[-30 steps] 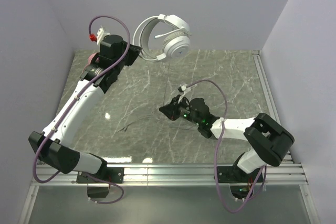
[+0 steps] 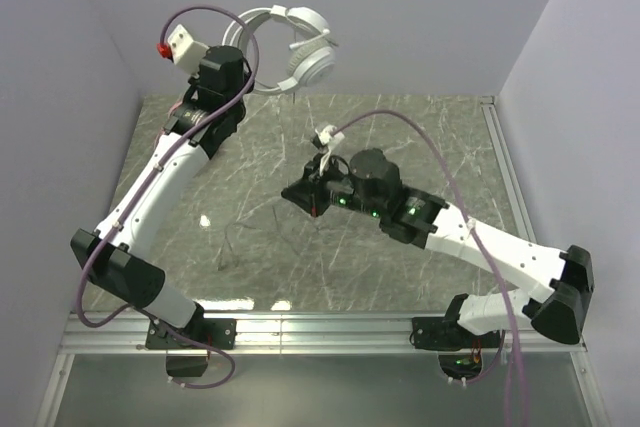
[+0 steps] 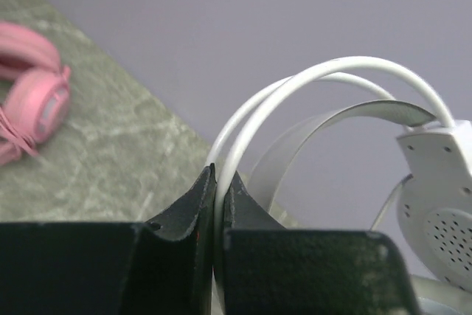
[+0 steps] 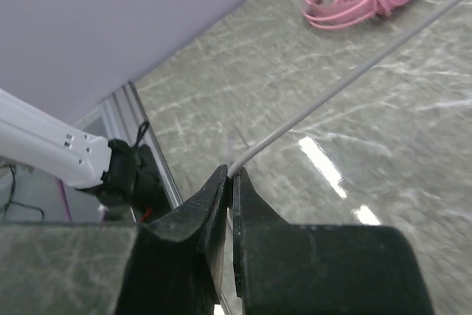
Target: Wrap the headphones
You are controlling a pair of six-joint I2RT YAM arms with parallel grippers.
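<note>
White over-ear headphones [image 2: 312, 65] hang at the upper left of the top view, held off the table by their band. My left gripper [image 2: 250, 79] is shut on the thin white outer band [image 3: 254, 119]; an ear cup [image 3: 442, 230] shows at the right of the left wrist view. Lower and nearer the front, my right gripper [image 2: 300, 202] is shut on the thin pale cable [image 4: 324, 97], which runs from its fingertips up to the right in the right wrist view. Where the cable meets the headphones is not clear.
Pink headphones [image 3: 40, 101] with a bundled pink cord lie on the table at the far left, mostly behind my left arm in the top view. Grey walls [image 2: 75, 127] close off the sides and back. The middle of the marbled table [image 2: 440, 147] is clear.
My left gripper has risen and shifted a little back and left, the white headphones with it. The right gripper has moved left and looks closer to the camera, its arm swung higher.
</note>
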